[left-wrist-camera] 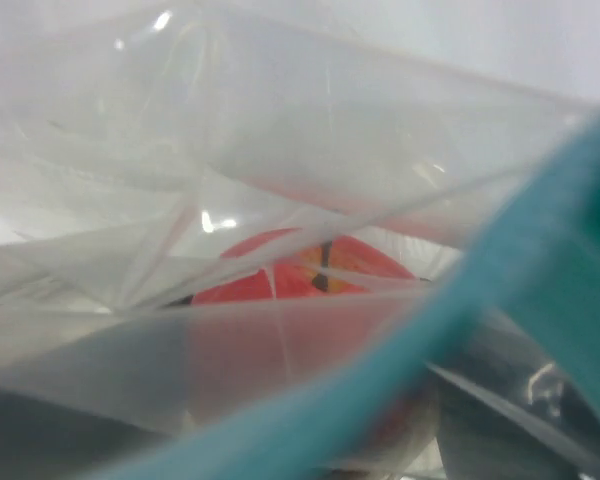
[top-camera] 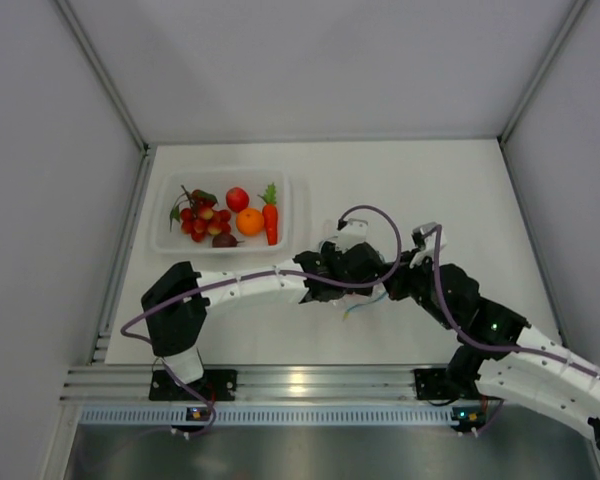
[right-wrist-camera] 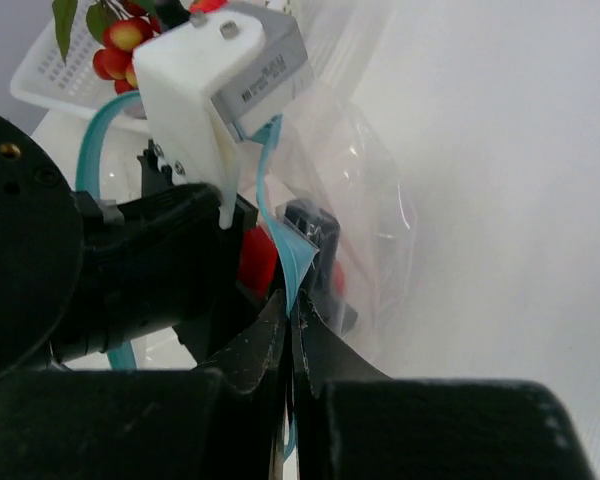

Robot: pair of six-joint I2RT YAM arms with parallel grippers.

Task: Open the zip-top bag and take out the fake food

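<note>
The clear zip top bag (right-wrist-camera: 375,220) with a teal zipper (right-wrist-camera: 270,180) stands between both grippers in the middle. Red fake food (left-wrist-camera: 280,350) shows inside it in the left wrist view, behind the blurred teal band. My left gripper (top-camera: 355,270) is at the bag; the fingers are mostly hidden in the right wrist view. My right gripper is shut on the teal zipper strip, which runs between its fingertips.
A white basket (top-camera: 160,235) at the back left holds cherries, an apple (top-camera: 237,198), an orange (top-camera: 249,221), a carrot (top-camera: 270,222) and a dark fruit. The table's back right is clear.
</note>
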